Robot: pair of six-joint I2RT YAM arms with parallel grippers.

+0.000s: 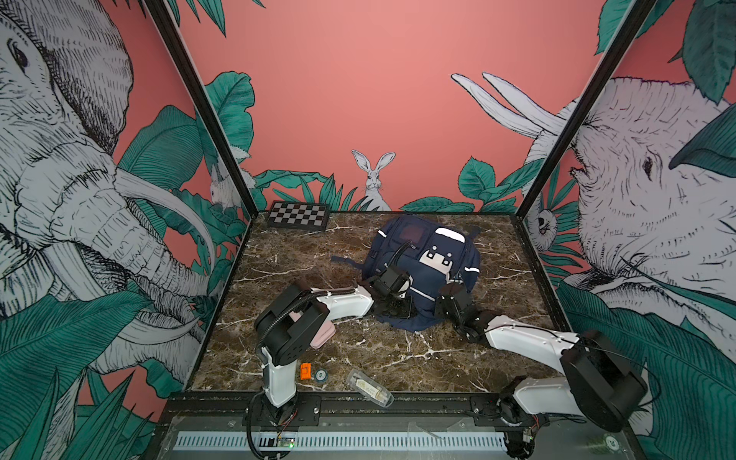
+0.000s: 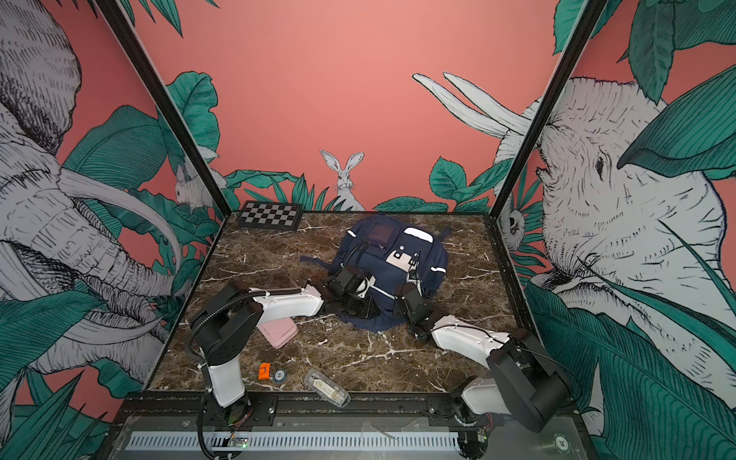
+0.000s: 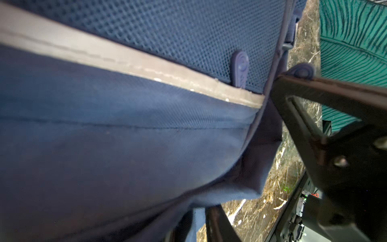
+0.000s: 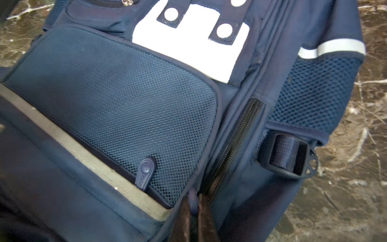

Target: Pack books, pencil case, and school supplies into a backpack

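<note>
A navy backpack (image 1: 420, 249) with a white face patch lies on the marbled table. My right gripper is shut at the lower end of its side zipper (image 4: 231, 149); a small zipper pull (image 4: 193, 201) sits between its fingertips. Near the bag's lower left, my left gripper is at a fold of the bottom fabric. Its fingers (image 3: 221, 225) are partly covered by that fold, with a pale blue strip showing between them; its grip cannot be made out. A pink case (image 2: 278, 331) lies beneath the left forearm.
Near the front edge lie an orange item (image 1: 306, 371), a small round item (image 1: 321, 375) and a clear box (image 1: 369, 387). A checkered board (image 1: 298, 215) stands at the back left. Bare table lies right of the bag.
</note>
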